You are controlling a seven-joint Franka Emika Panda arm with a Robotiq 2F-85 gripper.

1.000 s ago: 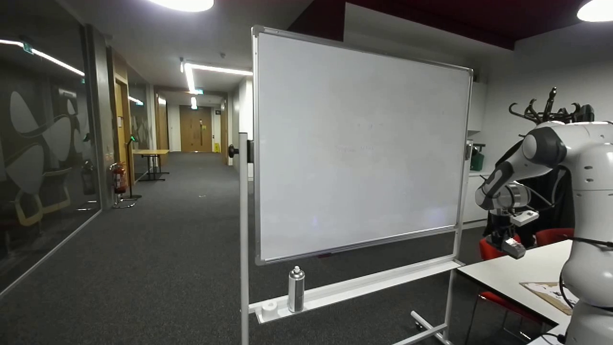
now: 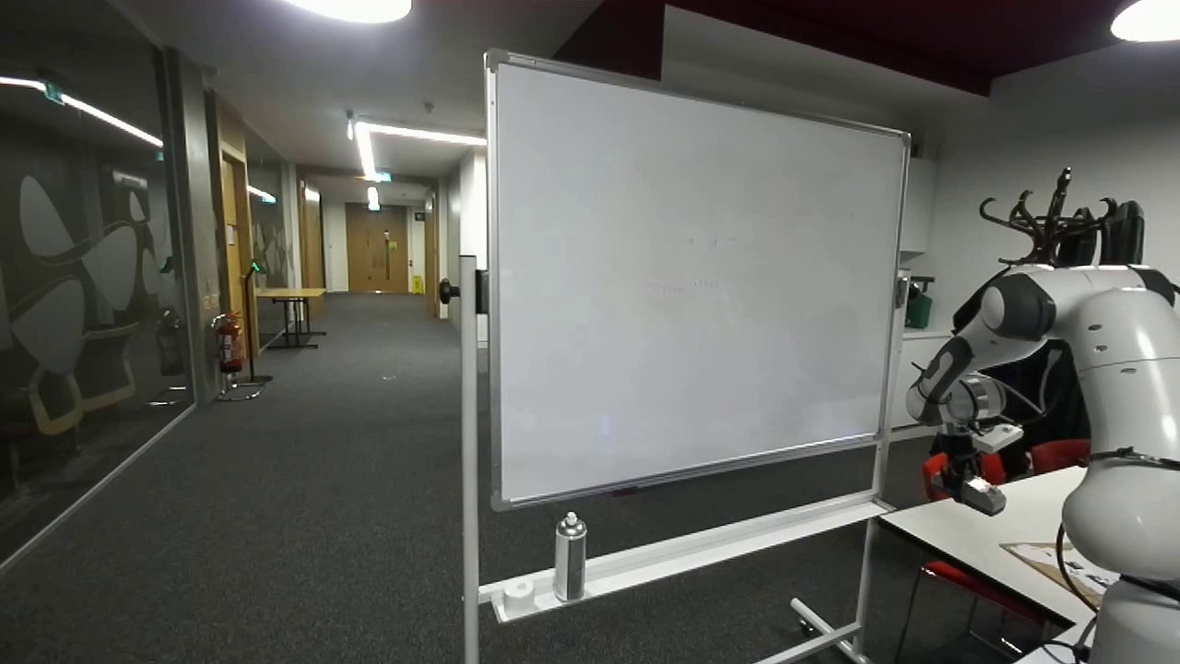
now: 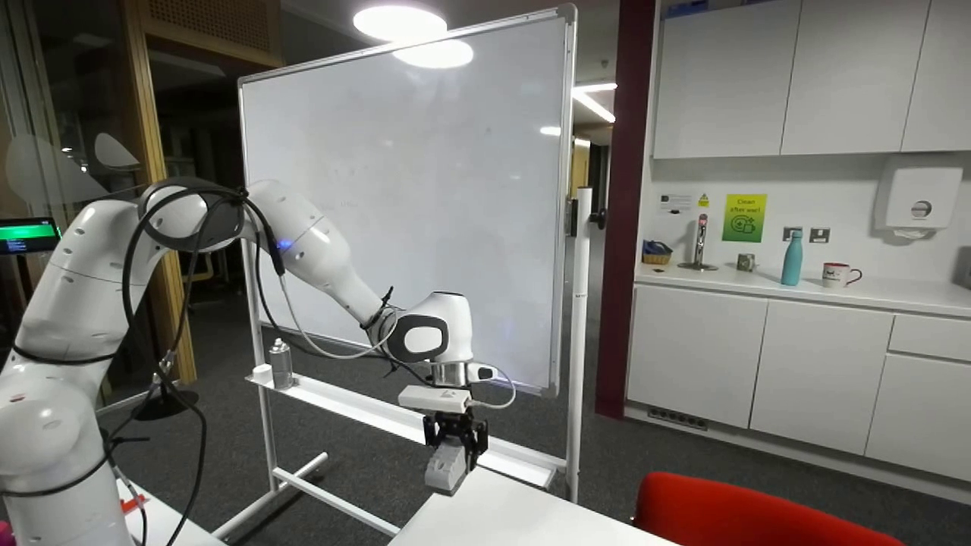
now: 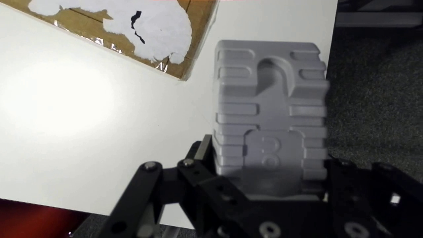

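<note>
My gripper (image 3: pixel 457 446) is shut on a grey ribbed block (image 4: pixel 273 107), which looks like a whiteboard eraser. In the wrist view its moulded face, with a hook-shaped recess, fills the space between the black fingers. Exterior view 2 has the grey block (image 3: pixel 446 469) hanging tilted near the table's far corner; the gap below it is hard to judge. From exterior view 1 the block (image 2: pixel 982 496) appears at the right, over the table edge. The whiteboard (image 2: pixel 697 277) stands upright beyond the table, its surface bare apart from faint marks.
A silver spray can (image 2: pixel 570 559) and a small white roll (image 2: pixel 517 598) stand on the whiteboard's lower tray (image 2: pixel 730 544). Taped cardboard (image 4: pixel 174 69) lies on the white table (image 4: pixel 119 150). A red chair (image 3: pixel 746 509) stands by the table.
In exterior view 1 the arm has shifted left, towards the whiteboard, carrying the grey block a little left and slightly down. The can and roll have not moved.
</note>
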